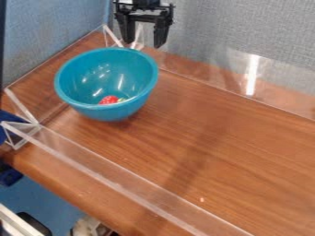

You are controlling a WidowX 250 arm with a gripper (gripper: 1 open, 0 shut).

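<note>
A turquoise bowl (pixel 109 103) stands on the wooden table at the left, with a small red and yellowish-green object (pixel 109 100) lying inside it. My black gripper (pixel 143 37) hangs open above and behind the bowl, near the back wall, with nothing seen between its fingers.
Clear plastic barriers (pixel 251 77) border the wooden table (pixel 234 157) along the back, the left and the front. The middle and right of the table are free. A blue object (pixel 10 128) is at the left edge.
</note>
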